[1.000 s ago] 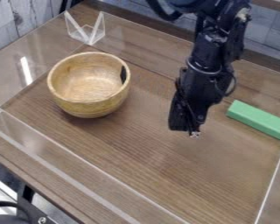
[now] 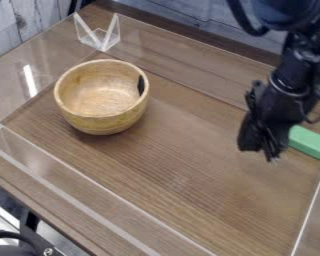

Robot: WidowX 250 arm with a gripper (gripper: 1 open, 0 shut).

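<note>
My black gripper point(image 2: 260, 140) is at the right of the camera view, low over the wooden table point(image 2: 163, 180), just left of a green block point(image 2: 310, 143) that it partly covers. It looks shut, with nothing visible between its fingers. A wooden bowl point(image 2: 100, 96) stands on the left half of the table.
A small clear plastic piece point(image 2: 96, 33) sits at the back left. The middle and front of the table are clear. Dark cables lie at the bottom left corner, and a wall runs along the back right.
My gripper has moved right across the table, from the middle to beside the green block, which it now partly hides. The bowl has not moved.
</note>
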